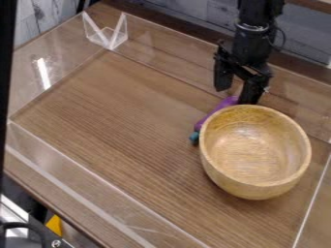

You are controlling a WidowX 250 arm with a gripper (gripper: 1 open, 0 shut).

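Observation:
My gripper (235, 83), black, hangs from the arm at the top right, just above and behind a tan oval bowl (254, 150). Its fingers reach down near the upper end of a purple object (211, 118) lying at the bowl's left side, partly hidden. The fingers are part apart; whether anything is between them is unclear. A small teal piece (195, 138) shows below the purple object, against the bowl.
A clear plastic V-shaped piece (106, 31) stands at the back left. The wooden table (91, 126) is clear across its middle and left. A raised wooden edge runs along the back right.

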